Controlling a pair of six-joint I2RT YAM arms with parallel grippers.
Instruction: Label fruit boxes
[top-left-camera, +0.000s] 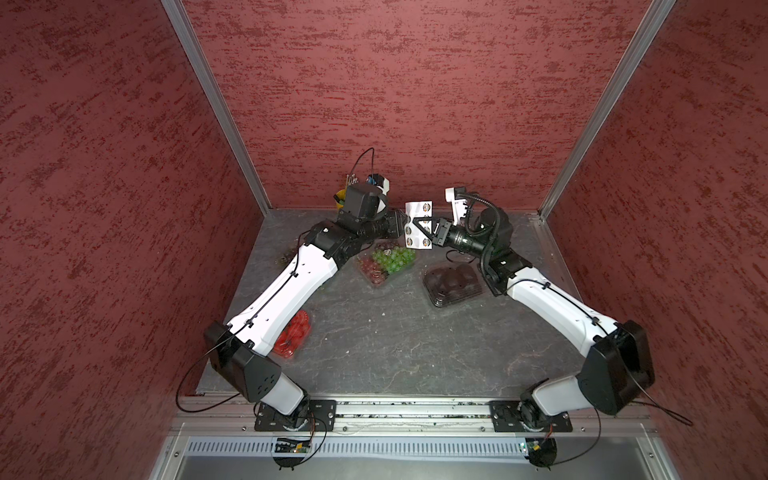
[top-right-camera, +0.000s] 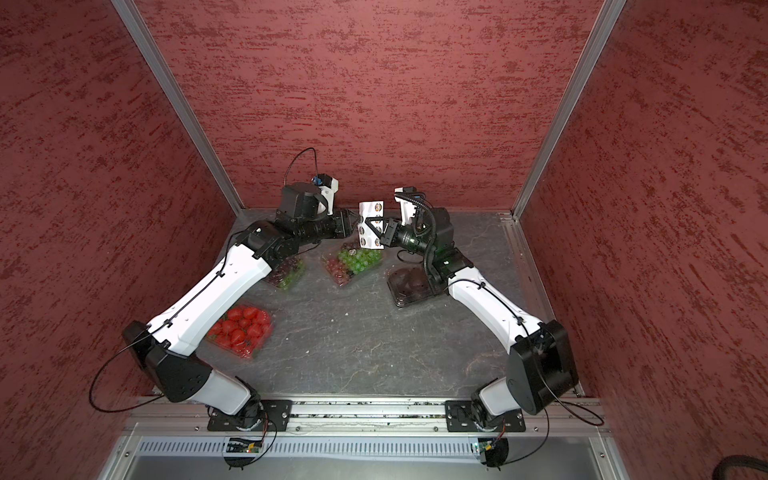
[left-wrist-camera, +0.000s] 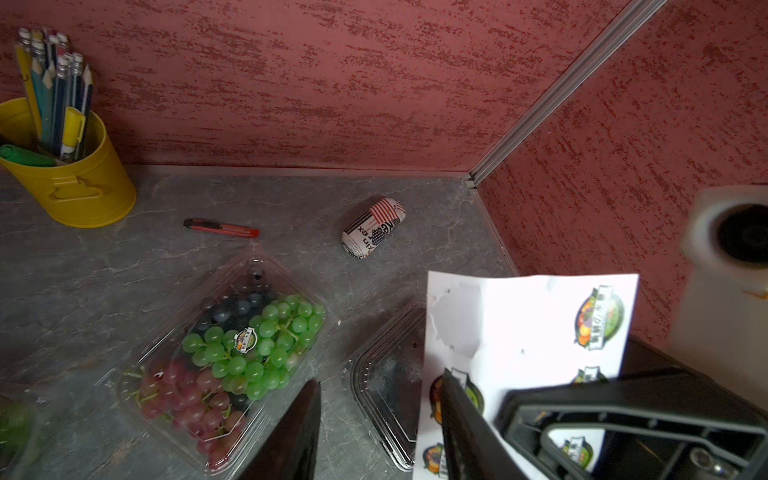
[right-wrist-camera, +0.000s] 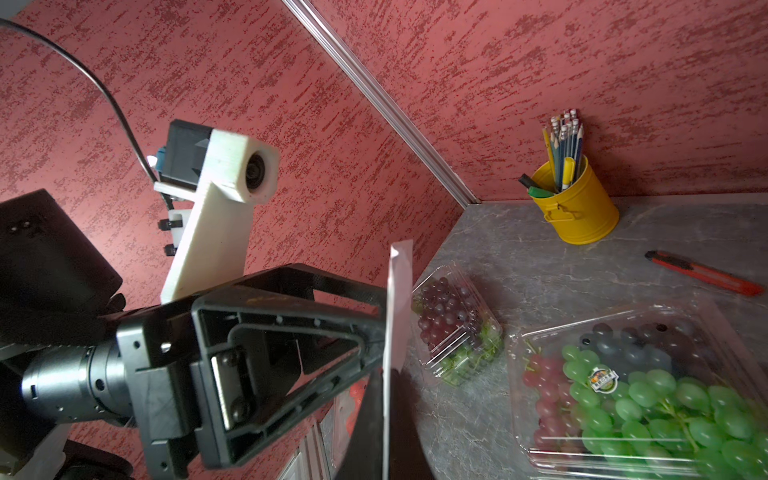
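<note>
A white sheet of round fruit labels (left-wrist-camera: 528, 320) hangs upright in the air, one bare patch near its upper left corner in the left wrist view. My right gripper (top-left-camera: 417, 225) is shut on it; the right wrist view shows the sheet edge-on. Facing it at the sheet's left edge is my left gripper, part open, with no label visible between its fingers. Below lies a clear box of mixed grapes (left-wrist-camera: 216, 360), bearing a label on its lid. A dark-looking fruit box (top-left-camera: 452, 284) sits under the right arm.
A strawberry box (top-right-camera: 240, 329) stands front left, with another grape box (top-right-camera: 285, 273) behind it. Along the back are a yellow pencil bucket (right-wrist-camera: 577, 209), a red cutter (left-wrist-camera: 221, 228) and a printed roll-shaped object (left-wrist-camera: 373, 228). The front middle of the table is clear.
</note>
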